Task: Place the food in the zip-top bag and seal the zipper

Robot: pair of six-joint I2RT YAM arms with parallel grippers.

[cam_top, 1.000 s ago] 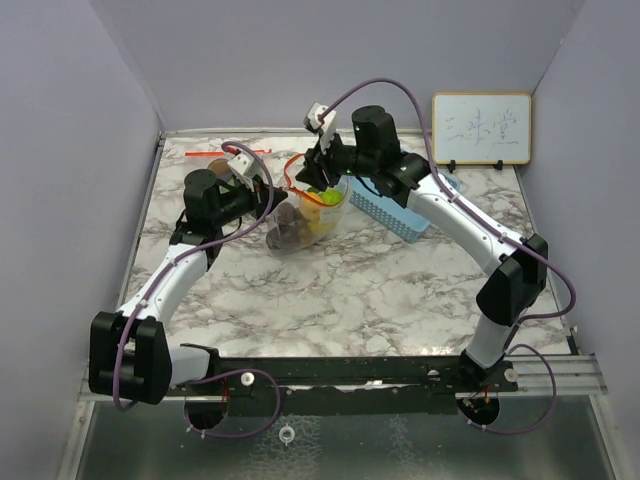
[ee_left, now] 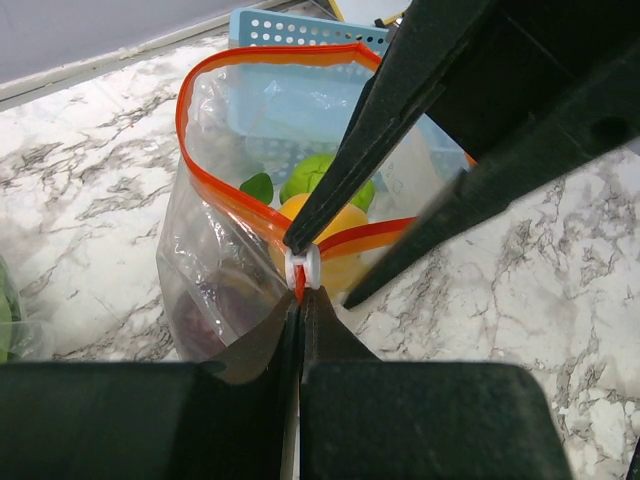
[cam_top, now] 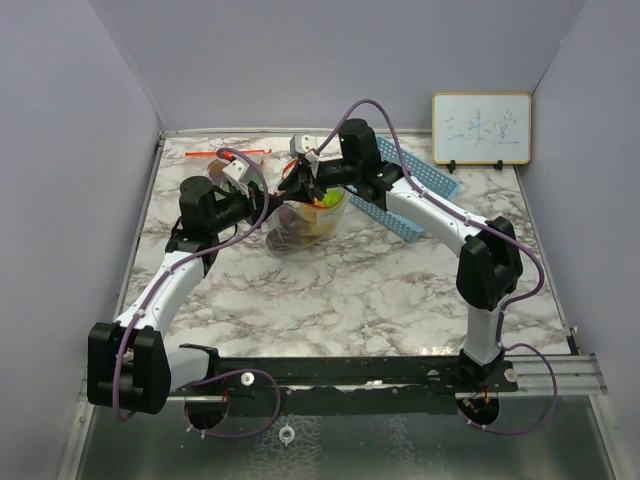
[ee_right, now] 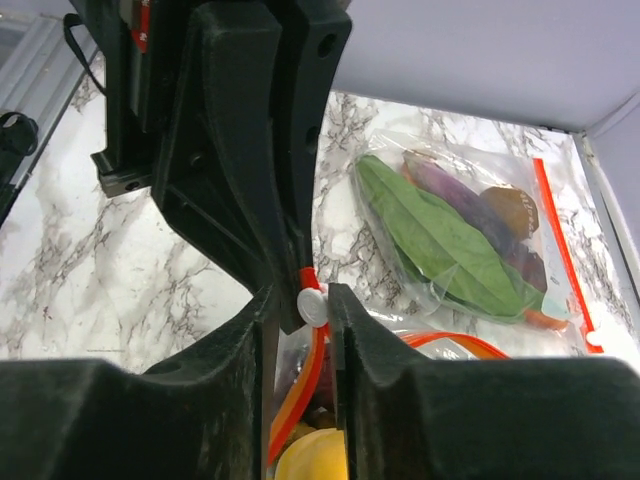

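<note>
A zip top bag [ee_left: 220,250] with an orange zipper, green and yellow food [ee_left: 320,180] and dark items inside, stands mid-table. My left gripper is shut on the zipper's end, just below the white slider [ee_left: 303,268]. My right gripper [cam_top: 303,182] is at that same slider from the right, its fingertips part open around it; in the right wrist view the slider [ee_right: 312,308] shows between them.
A filled, flat bag lies at the back left. A blue basket [cam_top: 408,227] sits right of the bag, and a whiteboard [cam_top: 481,125] at the back right. The front of the table is clear.
My right arm has come down and leftward to the zipper's slider from above the bag. The left gripper has stayed nearly in place.
</note>
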